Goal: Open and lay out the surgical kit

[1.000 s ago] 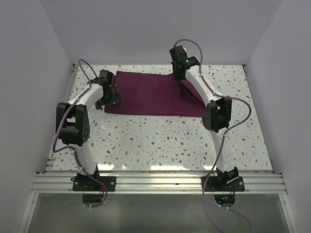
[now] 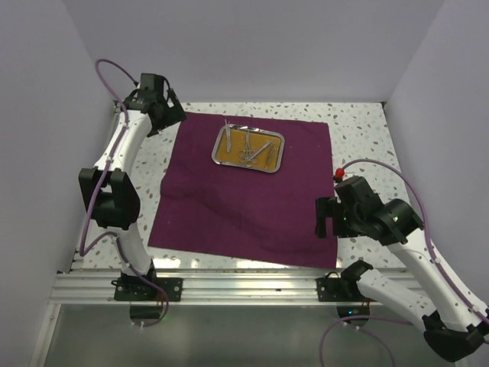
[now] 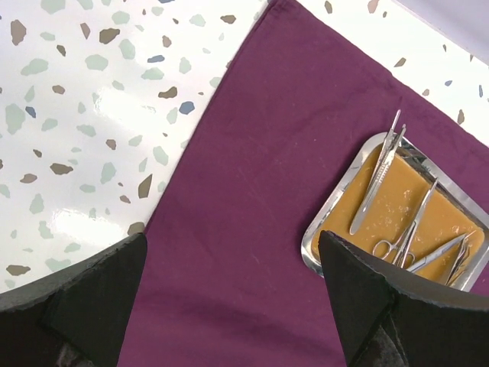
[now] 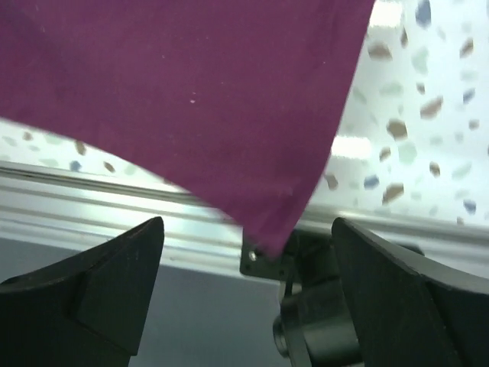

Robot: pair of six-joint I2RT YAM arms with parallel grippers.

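Observation:
The purple cloth (image 2: 237,202) lies spread over the table, with a few soft folds. On its far half sits a metal tray (image 2: 215,157) with an orange-brown bottom. Tweezers (image 3: 374,183), scissors (image 3: 412,225) and other slim steel tools lie in it. My left gripper (image 2: 174,113) is open and empty beside the cloth's far left corner, left of the tray. High over the front right, my right gripper (image 2: 322,217) stands open above the cloth's edge. In the right wrist view, the blurred cloth corner (image 4: 271,229) shows between its spread fingers.
Speckled white table (image 2: 365,138) shows bare along the right and left of the cloth. A metal rail (image 2: 237,283) runs along the front edge, close to the cloth's near side. Grey walls close in the back and sides.
The right arm has swung from the back to the front right, drawing the folded cloth open towards the front and uncovering the tray. Its gripper is now open. The left arm has moved back slightly.

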